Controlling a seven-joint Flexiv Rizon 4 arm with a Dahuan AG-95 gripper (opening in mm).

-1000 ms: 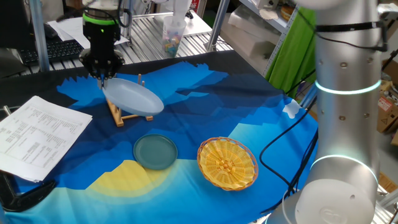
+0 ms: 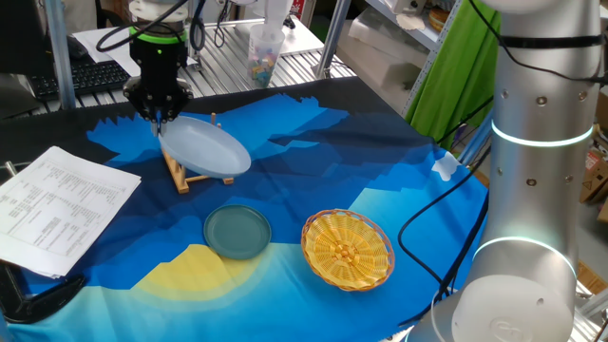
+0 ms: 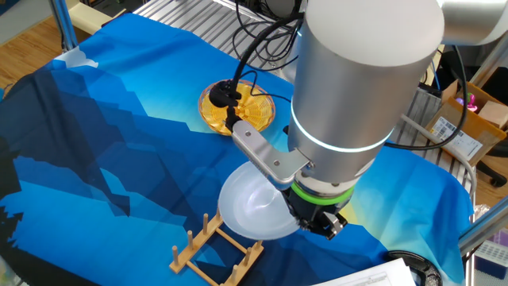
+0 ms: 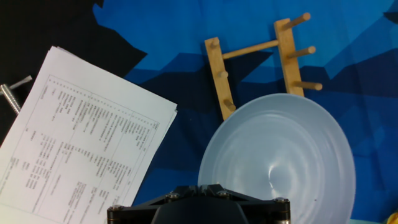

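A pale blue plate (image 2: 204,148) hangs tilted in the air, its left rim at the fingertips of my gripper (image 2: 159,125), which is shut on that edge. Close by the plate, partly hidden behind it, is a wooden dish rack (image 2: 186,178). From the wrist view, the plate (image 4: 280,158) covers the near end of the rack (image 4: 287,59), whose pegs hold nothing where they show. In exterior view 2 the plate (image 3: 255,202) is off one end of the rack (image 3: 194,242); whether it touches the rack cannot be told.
A dark green plate (image 2: 237,232) lies flat on the blue cloth, with a round yellow wicker basket (image 2: 348,250) to its right. Printed papers (image 2: 65,211) cover the left side, above a black object (image 2: 38,302). Bare cloth lies right of the rack.
The plate and gripper have shifted very slightly, with a small change in the plate's tilt. The large arm link at the right has swung a little to the right. Nothing was let go.
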